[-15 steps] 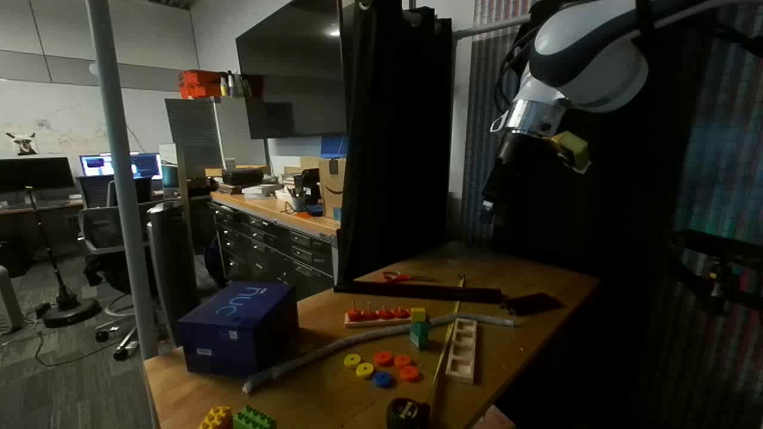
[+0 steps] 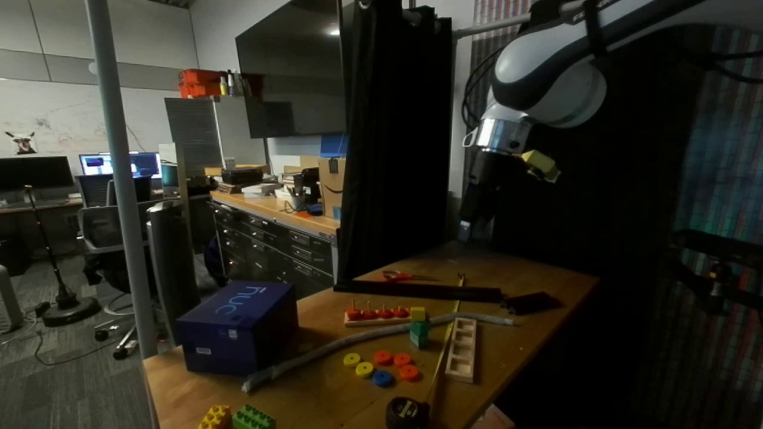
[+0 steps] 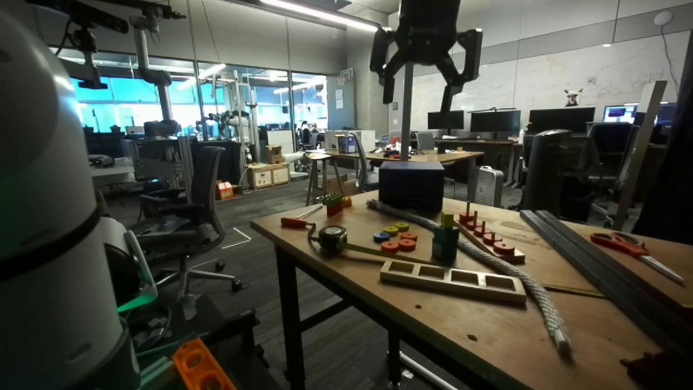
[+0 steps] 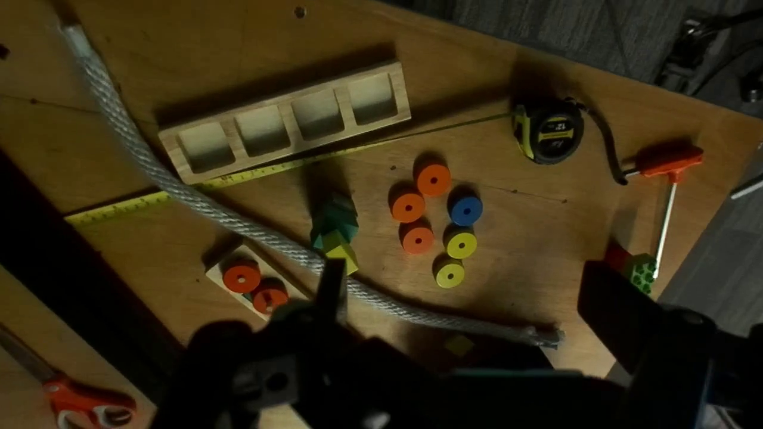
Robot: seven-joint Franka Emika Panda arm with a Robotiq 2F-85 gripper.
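Observation:
My gripper (image 3: 417, 104) hangs high above the table, its two fingers spread wide with nothing between them. Below it lie several loose rings: orange ones (image 4: 433, 179), a blue one (image 4: 466, 211) and yellow ones (image 4: 461, 245). A peg board (image 2: 379, 315) carries red rings on its pegs; in the wrist view it is partly hidden behind my gripper. Close to the board stands a stack of green blocks (image 3: 445, 243) topped by a yellow block (image 3: 448, 220). The wooden tray with square compartments (image 4: 284, 125) lies empty. A grey rope (image 4: 214, 211) curves between tray and peg board.
A tape measure (image 4: 549, 131) has its yellow blade drawn out beside the tray. The blue box (image 2: 237, 326) stands at one table edge. Black bars (image 3: 584, 266) and orange-handled scissors (image 3: 621, 243) lie beyond the peg board. A red-handled tool (image 4: 672, 163) is near another edge.
In exterior view 1, the arm and gripper have moved left and slightly lower, still high over the table. The objects on the table have not moved.

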